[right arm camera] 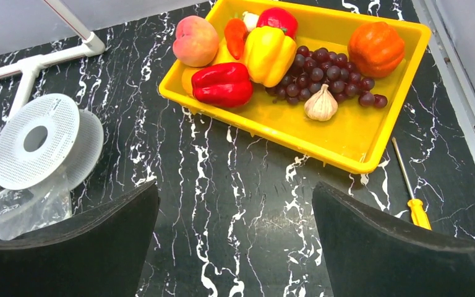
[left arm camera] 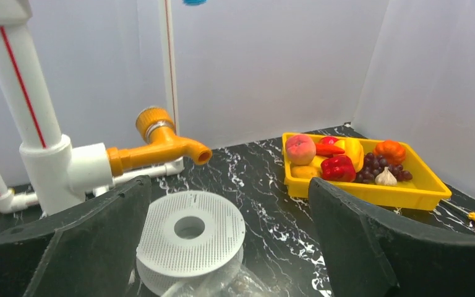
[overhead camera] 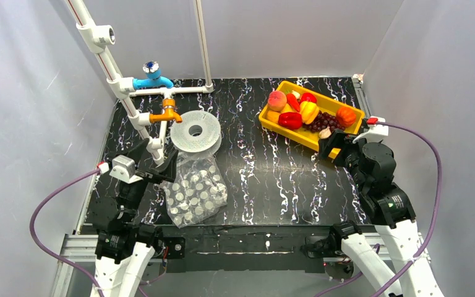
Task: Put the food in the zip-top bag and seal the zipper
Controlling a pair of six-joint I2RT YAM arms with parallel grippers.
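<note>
The food lies in a yellow tray [overhead camera: 266,120] at the back right: a peach [right arm camera: 196,41], a red pepper [right arm camera: 224,85], a yellow pepper [right arm camera: 268,57], grapes [right arm camera: 321,73], garlic [right arm camera: 321,105], a pumpkin [right arm camera: 376,49] and more. A clear plastic bag [overhead camera: 196,197] with several white round pieces in it or under it lies flat at the left; its zipper cannot be made out. Above the table near the bag, my left gripper [overhead camera: 160,150] stands open and empty. My right gripper is also open and empty, in front of the tray's right part.
A white spool [overhead camera: 207,129] stands behind the bag, touching it. White pipes with an orange tap [left arm camera: 161,148] rise close to my left gripper. Right of the tray lies a yellow-handled screwdriver [right arm camera: 418,213]. Bare table stretches between bag and tray.
</note>
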